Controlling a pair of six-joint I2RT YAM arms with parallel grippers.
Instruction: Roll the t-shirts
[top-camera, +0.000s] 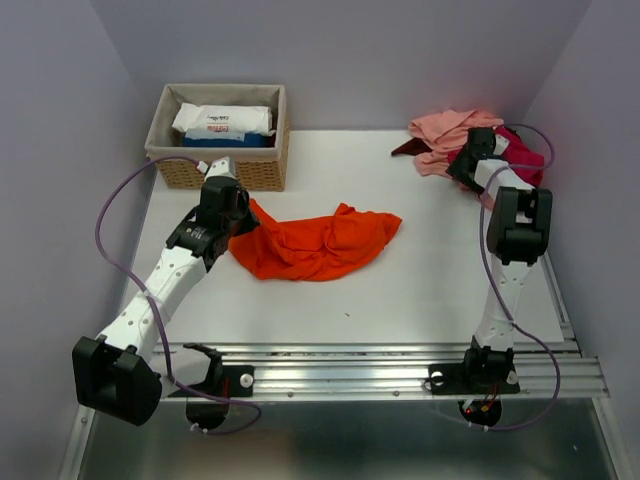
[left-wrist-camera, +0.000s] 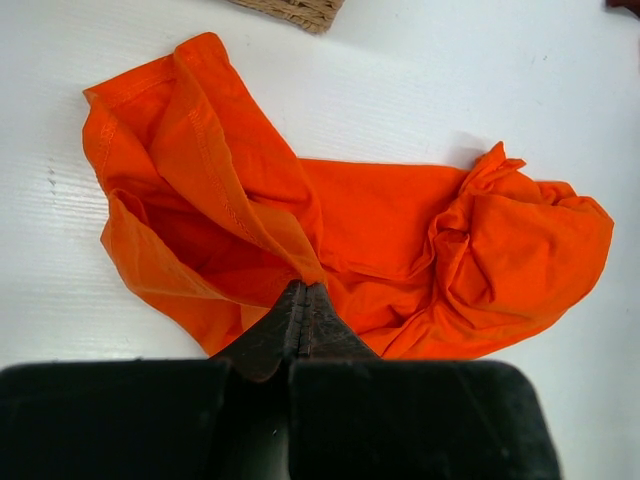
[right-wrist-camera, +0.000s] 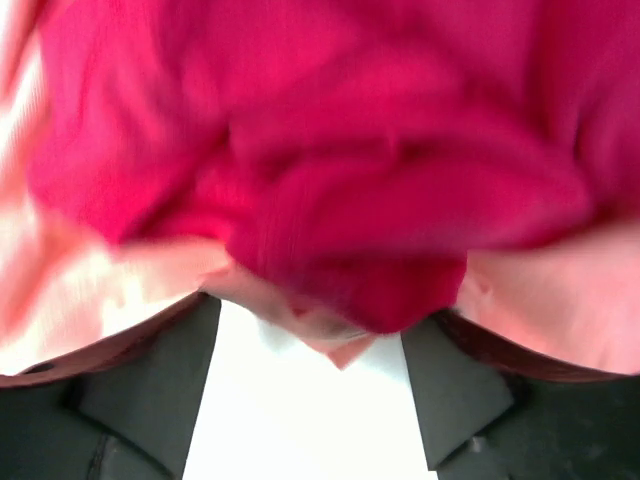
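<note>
An orange-red t-shirt (top-camera: 320, 245) lies spread and creased on the white table, with my left gripper shut at its left part; whether cloth is between its tips is hard to tell. At the back right is a heap of pink cloth (top-camera: 443, 128) and crimson cloth (top-camera: 523, 158). Over this heap stands my right gripper, part open, its blurred fingers at the cloth's lower edge, with crimson and pink fabric between and ahead of them.
A wicker basket (top-camera: 158, 135) holding white and blue packages stands at the back left. A dark maroon piece (top-camera: 405, 147) lies by the heap. The table's middle back and right front are clear (top-camera: 420, 290).
</note>
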